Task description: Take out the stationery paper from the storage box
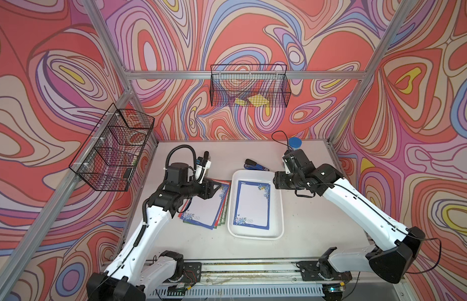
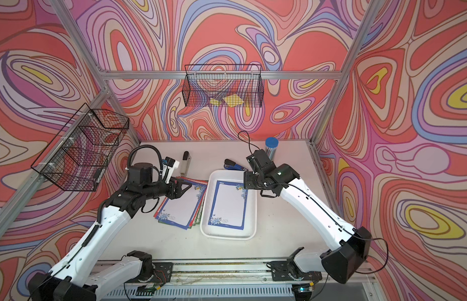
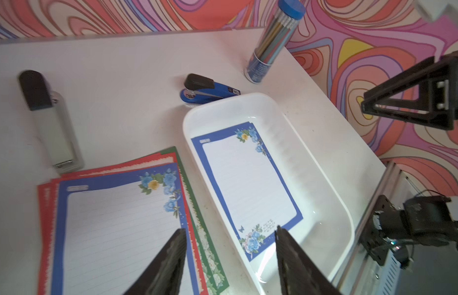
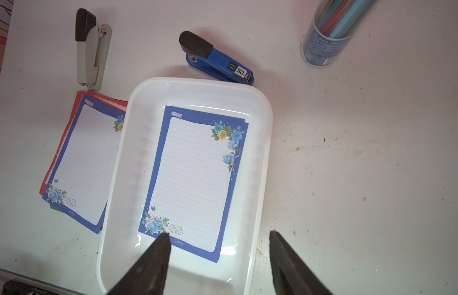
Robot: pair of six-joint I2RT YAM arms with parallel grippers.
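Note:
White lined stationery paper (image 4: 189, 186) with a blue floral border lies flat inside the white storage box (image 4: 262, 196), its edges suggesting more than one sheet. To the box's left, a fanned stack of similar sheets (image 3: 125, 221), with red and green ones underneath, rests on the table. My left gripper (image 1: 213, 187) hovers over that stack, open and empty. Near the box's far right side is my right gripper (image 2: 246, 180), raised above the table with its fingers (image 4: 152, 265) apart and nothing between them. In the right wrist view those fingers appear on either side of the box's right edge.
Behind the box lies a blue stapler (image 4: 221, 61); a grey stapler (image 4: 93, 54) is behind the stack. A blue-lidded pencil jar (image 2: 271, 148) stands at the back right. Wire baskets hang on the left (image 1: 113, 150) and back wall (image 1: 250, 90). Table space right of the box is clear.

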